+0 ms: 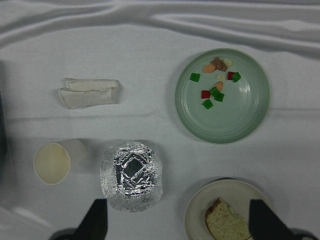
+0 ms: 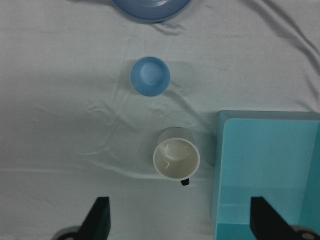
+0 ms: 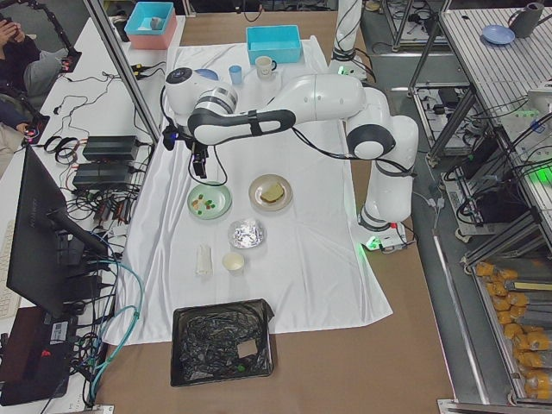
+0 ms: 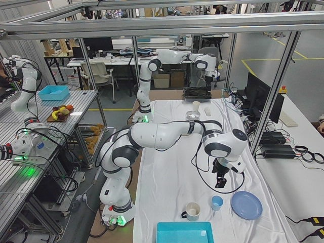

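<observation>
My left gripper (image 3: 199, 160) hangs open above the green plate (image 1: 222, 120) of small food pieces; its fingers stand apart in the left wrist view. A beige plate with bread (image 1: 225, 220), a crumpled foil dish (image 1: 131, 176), a cream cup (image 1: 59, 161) and folded white napkins (image 1: 89, 95) lie nearby. My right gripper (image 4: 220, 178) hangs open above a white mug (image 2: 176, 157), a small blue cup (image 2: 149, 76) and a blue plate (image 2: 150, 7), beside a turquoise bin (image 2: 262, 165).
A black bin (image 3: 222, 341) lined with plastic stands past the cloth at the near end in the camera left view. The middle of the white cloth is largely clear. A monitor and cables line one side, a metal table the other.
</observation>
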